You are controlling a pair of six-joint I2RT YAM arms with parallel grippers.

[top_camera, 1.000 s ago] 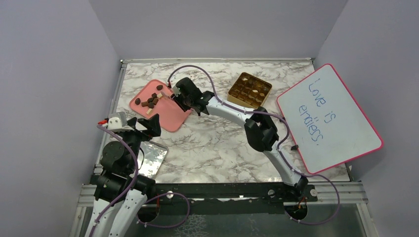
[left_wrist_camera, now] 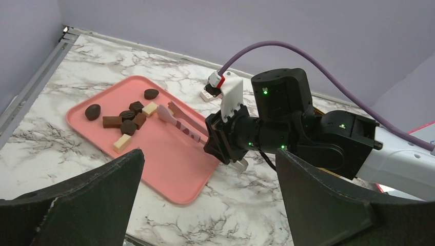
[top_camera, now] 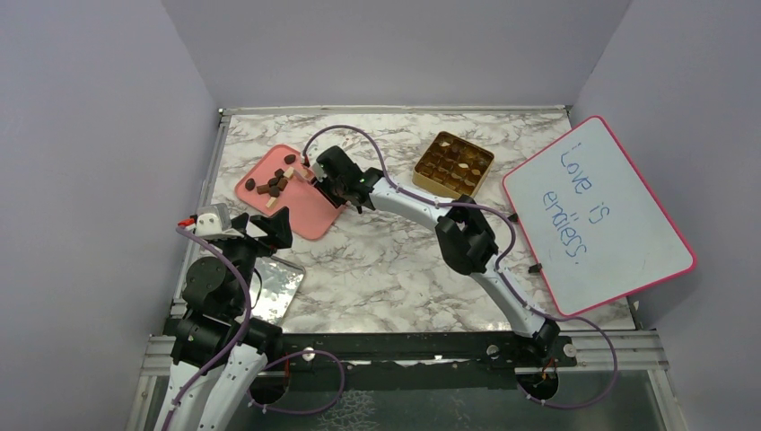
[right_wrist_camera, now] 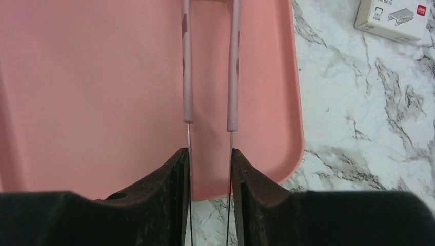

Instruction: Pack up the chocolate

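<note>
Several dark, brown and cream chocolates lie on a pink tray (top_camera: 308, 214), among them a cream piece (left_wrist_camera: 150, 108) by the tray's back edge. Pinkish tongs (left_wrist_camera: 179, 124) reach over the tray, their tips near that cream piece; contact is unclear. My right gripper is shut on the tongs, whose two arms run forward from between its fingers, still apart. At the top edge of the right wrist view, the tips are mostly cut off. A gold box (top_camera: 434, 188) with divided compartments stands at the back right. My left gripper is open and empty, left of the tray's front.
A whiteboard (top_camera: 619, 242) with handwriting leans at the right. The small white carton (right_wrist_camera: 390, 20) lies beside the tray. A silvery tray (top_camera: 280, 287) sits near the left arm. Marble table (top_camera: 404, 278) is clear in the middle front.
My right arm has shifted slightly leftward and toward the front, bringing the tongs a little over the tray. The left arm and the gold box stay where they were.
</note>
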